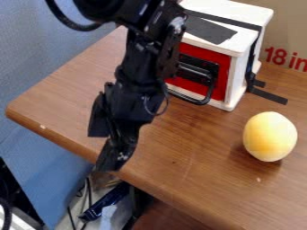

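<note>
The black robot arm reaches down from the top of the view, and its gripper [113, 148] hangs pointing downward over the left front part of the wooden table. Its fingers are dark and partly merged in view, so whether they are open or shut is unclear. A pale yellow round object [268, 137] rests on the right of the table, well apart from the gripper. A white box with a red front [243, 40] and a black handle stands at the back, behind the arm.
The wooden table [204, 189] is clear in the front middle and at the left. A cardboard box [290, 36] is behind. Cables and clutter lie below the table's front left edge.
</note>
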